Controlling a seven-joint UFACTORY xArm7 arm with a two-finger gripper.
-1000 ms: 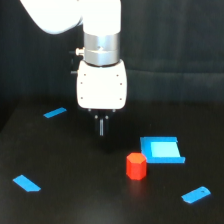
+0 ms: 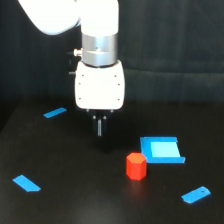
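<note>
A red block [image 2: 136,166] with a faceted outline stands on the dark table, right of the middle. Just behind it and to the right lies a blue square [image 2: 159,138] with a paler blue inner area [image 2: 165,150]. My white gripper [image 2: 99,127] hangs above the table, to the left of the block and apparently farther back. Its thin dark fingers point down and blend into the background, so their spacing is unclear. No object shows at the fingertips.
Blue strips lie flat on the table: one at the back left [image 2: 55,112], one at the front left [image 2: 26,184], one at the front right [image 2: 196,195]. A dark curtain [image 2: 170,60] closes the back. The front middle is clear.
My arm and gripper have shifted very slightly to the left. The red block and the blue pieces have stayed where they were.
</note>
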